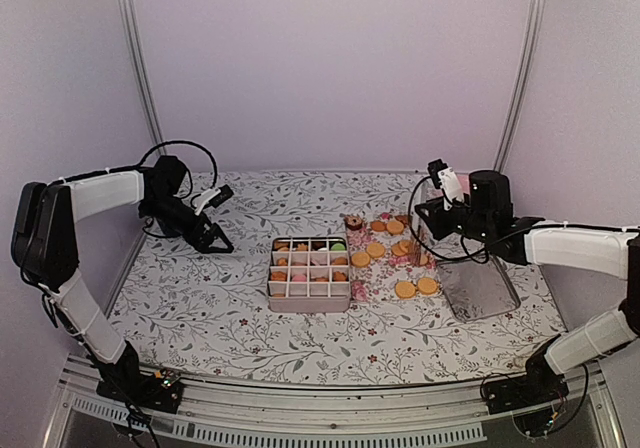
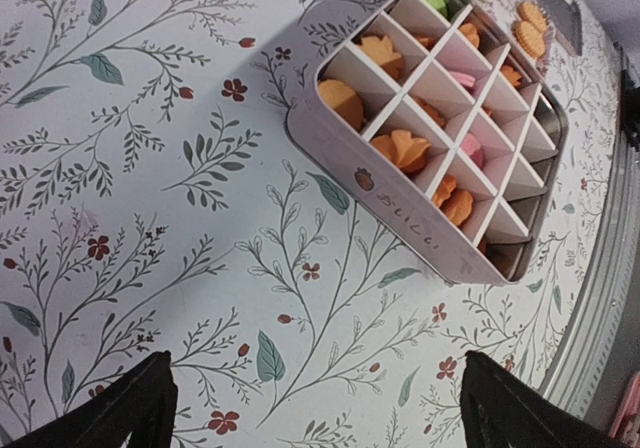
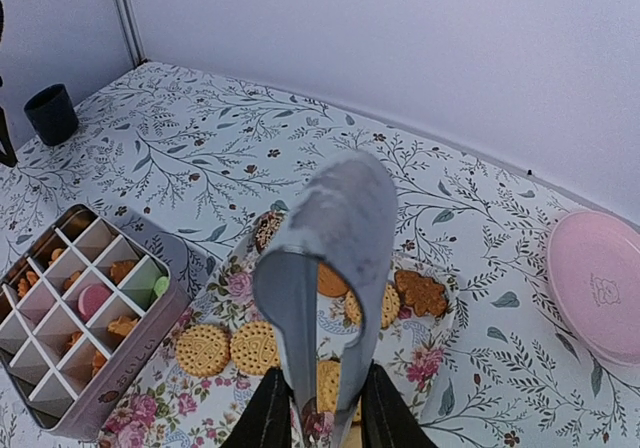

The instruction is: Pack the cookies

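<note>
My right gripper is shut on a pair of silver tongs, with a dark finger on each outer side. The tongs stand upright over the floral mat, their tips among round cookies; whether they touch one cannot be told. Other cookies lie on the mat around them. Left of the mat stands the divided box, cookies in several compartments, including a green one. My left gripper hangs open and empty at the left, well away from the box.
The floral mat lies right of the box. A pink plate sits at the back right, and a grey tray below the right arm. A dark cup shows at the far left. Table space left of the box is clear.
</note>
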